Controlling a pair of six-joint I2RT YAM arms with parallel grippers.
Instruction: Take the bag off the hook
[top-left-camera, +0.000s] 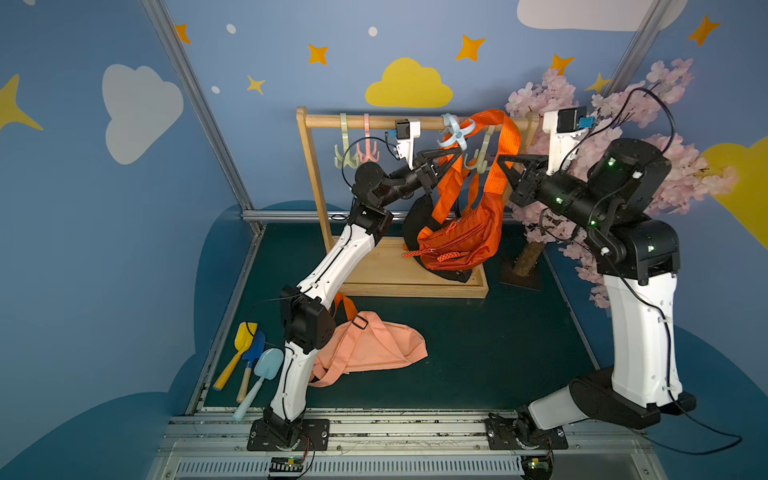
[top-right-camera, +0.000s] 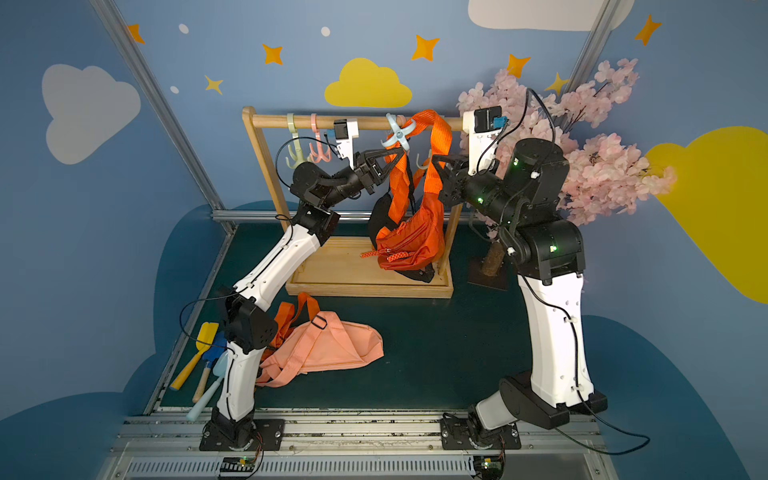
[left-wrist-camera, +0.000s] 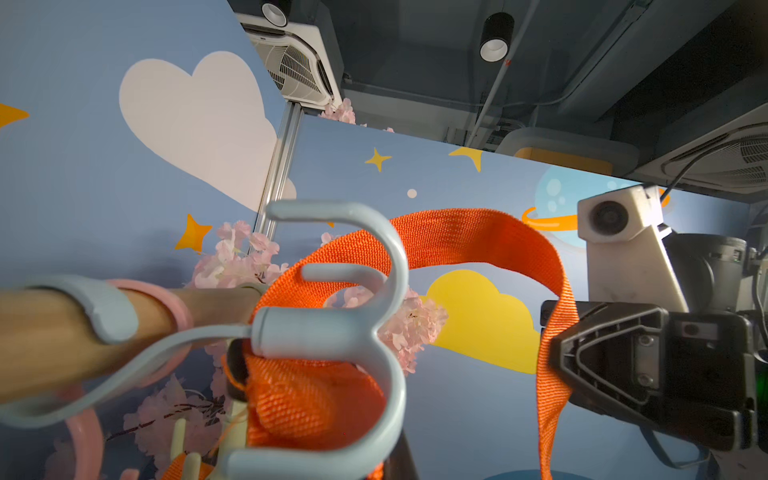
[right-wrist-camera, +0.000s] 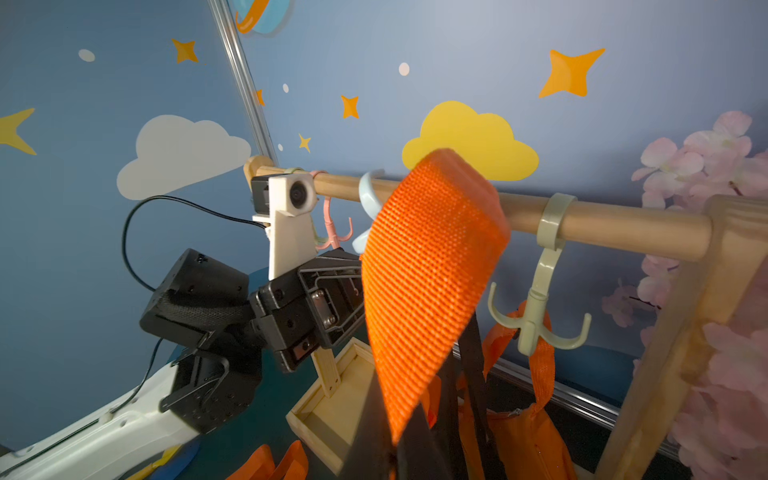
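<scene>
The orange bag (top-left-camera: 464, 240) hangs below the rack bar, its wide strap (left-wrist-camera: 472, 232) looping up past the light blue hook (left-wrist-camera: 312, 332). That hook is tilted outward, its prongs in front of the strap; whether the strap still rests on a prong is hard to tell. Just below the hook, my left gripper (top-left-camera: 458, 152) is shut against the strap's left side; its tips are hidden in its wrist view, so anything between them does not show. My right gripper is shut on the strap's right side, the orange webbing rising from between its fingertips.
A green hook (right-wrist-camera: 532, 316) and the rack's post (right-wrist-camera: 664, 384) stand close on the right. Pink and green hooks hang left. A salmon bag (top-left-camera: 376, 348) and several scoops lie on the table. Pink blossoms (top-left-camera: 544, 96) crowd the right side; the front right table is clear.
</scene>
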